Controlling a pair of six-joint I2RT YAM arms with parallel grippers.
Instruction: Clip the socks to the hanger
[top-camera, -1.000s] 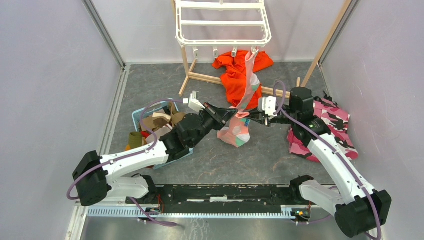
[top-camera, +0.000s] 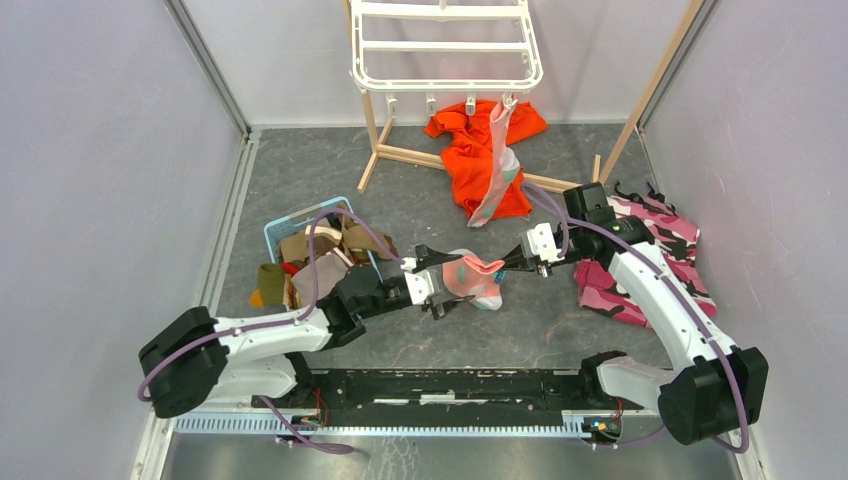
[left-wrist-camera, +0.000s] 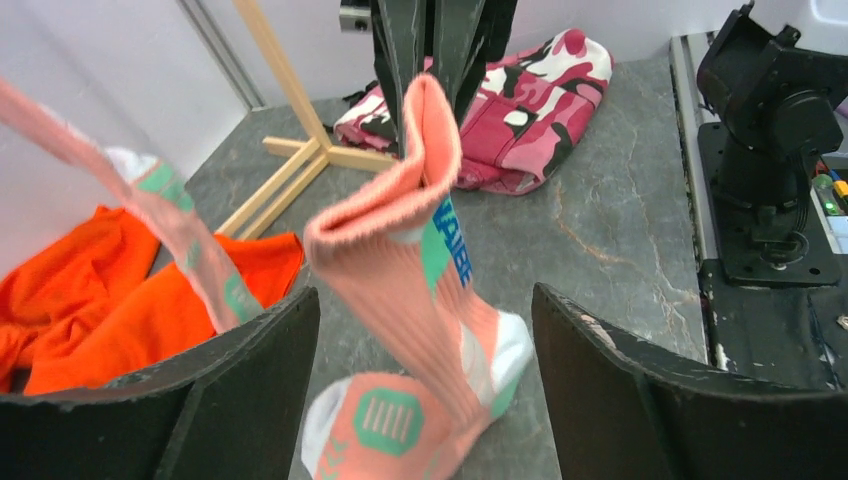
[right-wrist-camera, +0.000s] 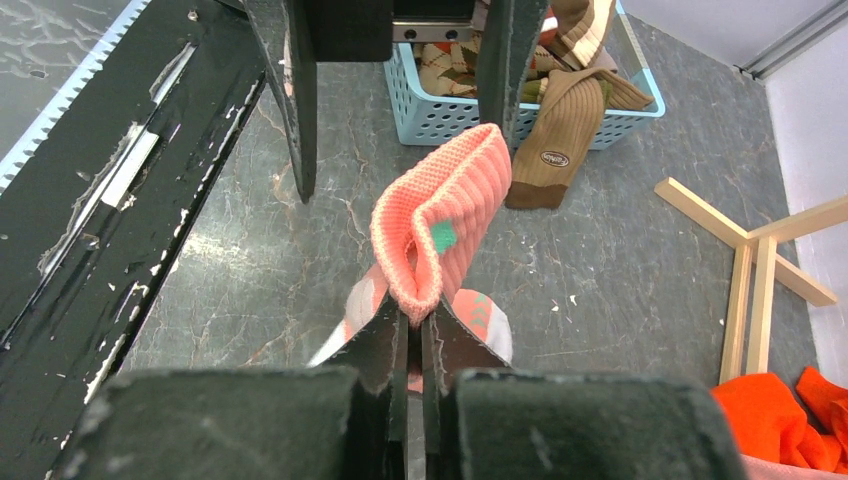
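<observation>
A pink sock (top-camera: 470, 275) with white and green patches hangs between the grippers; its ribbed cuff (right-wrist-camera: 440, 210) is pinched in my right gripper, which is shut on it. My left gripper is open, its fingers either side of the sock in the left wrist view. Another pink sock (top-camera: 492, 180) hangs from a clip (top-camera: 507, 101) on the white hanger (top-camera: 447, 84), over an orange garment.
A blue basket (right-wrist-camera: 420, 115) of brown and other socks stands at the left. An orange garment (top-camera: 460, 150) lies by the wooden frame (top-camera: 410, 155). A pink camouflage bag (top-camera: 640, 290) lies at the right.
My left gripper pulled back from the right gripper and now points at the sock with its fingers apart. My right gripper has moved slightly down and toward the near side with the sock.
</observation>
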